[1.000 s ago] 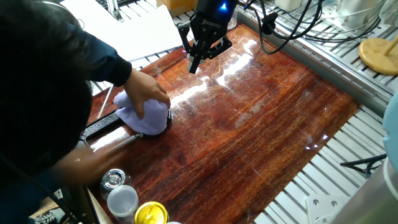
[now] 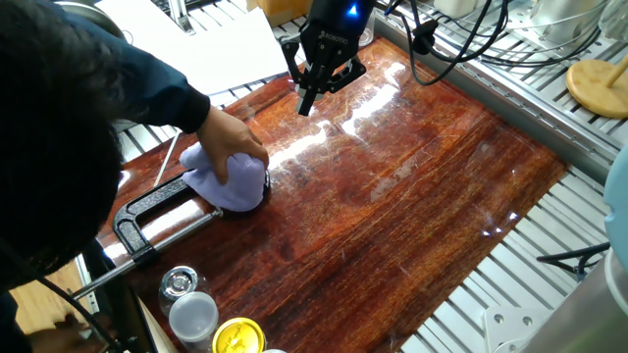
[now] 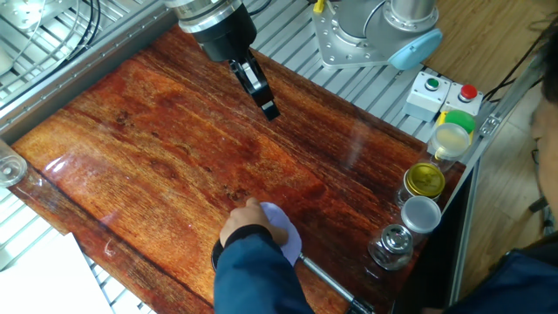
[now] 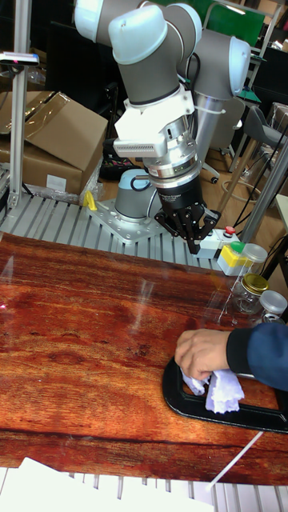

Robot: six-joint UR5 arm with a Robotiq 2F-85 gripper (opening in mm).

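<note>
Above the wooden board [image 2: 422, 186] my gripper [image 2: 306, 104] hangs clear of everything, its fingertips together and nothing showing between them. In the second view the same gripper [image 3: 271, 112] is seen from the side over bare board. A person's hand [image 2: 231, 142] presses a lavender cloth [image 2: 228, 184] onto one end of a black C-clamp [image 2: 132, 221] lying on the board. The clamp's frame [image 4: 205, 413] shows better in the third view, though hand and cloth cover part of it. My gripper is well apart from cloth and clamp.
Several jars stand along one board edge, among them one with a yellow lid [image 3: 425, 180] and one with a white lid [image 3: 420, 215]. Beyond them are a button box [image 3: 427, 94] and the person. White paper [image 2: 211, 49] lies near the clamp. The board's middle is free.
The person's other hand, blurred by the clamp's screw end a second ago, has drawn back, and more of the clamp shows. My gripper and the cloth have stayed put.
</note>
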